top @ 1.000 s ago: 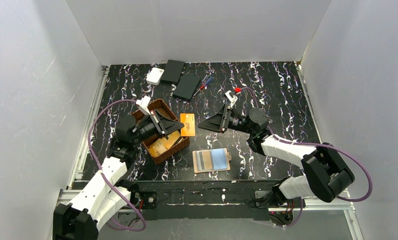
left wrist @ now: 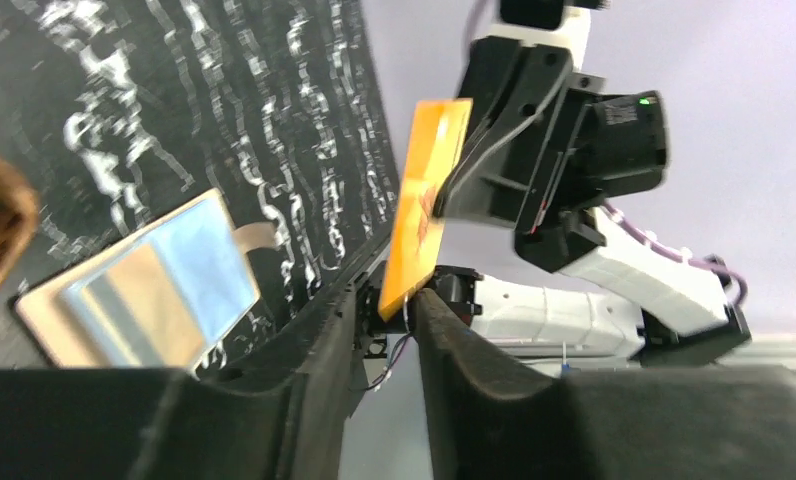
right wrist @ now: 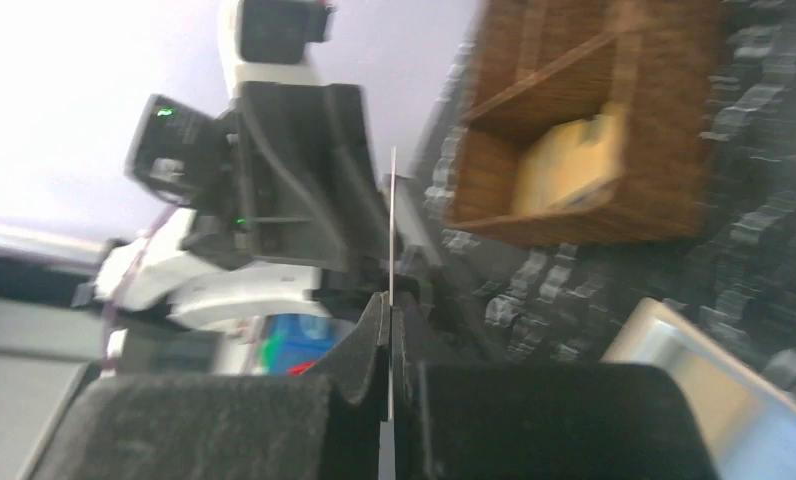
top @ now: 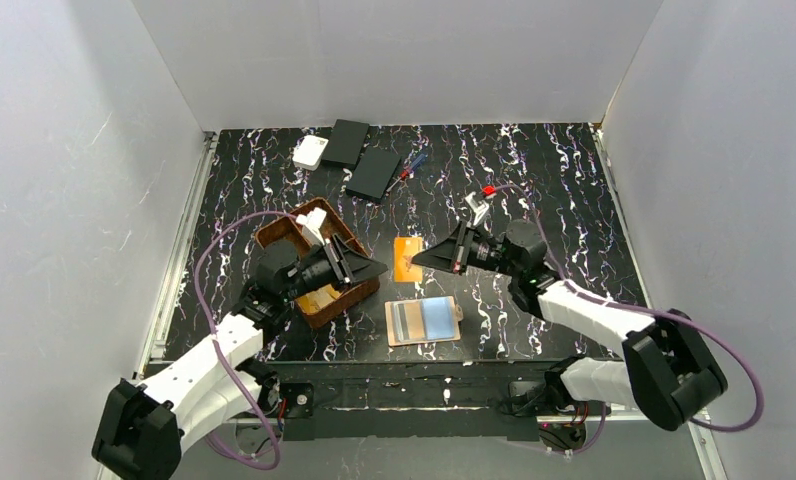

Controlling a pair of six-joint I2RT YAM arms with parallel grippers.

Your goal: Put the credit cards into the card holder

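An orange credit card [top: 408,258] hangs in the air over the middle of the table, with my right gripper [top: 417,261] shut on its right edge. Seen edge-on in the right wrist view, the card [right wrist: 392,230] is a thin line rising from between the closed fingers. Just left of the card, my left gripper [top: 384,269] is apart from it in the top view. The left wrist view shows that gripper's fingers [left wrist: 324,345] separated, the card [left wrist: 419,200] beyond them. Below both grippers, the card holder [top: 423,321] lies flat and unfolded, with a light-blue side and a tan side.
A brown wicker basket [top: 317,318] with cards inside sits under the left arm. Two black boxes [top: 373,175], a white box [top: 310,152] and a slim blue-and-red tool [top: 410,166] lie at the back. Right of them, the dark marbled table is clear.
The card was in the left gripper and is now in the right one, having moved rightward. The left gripper came right and has opened; the right gripper has shifted slightly right.
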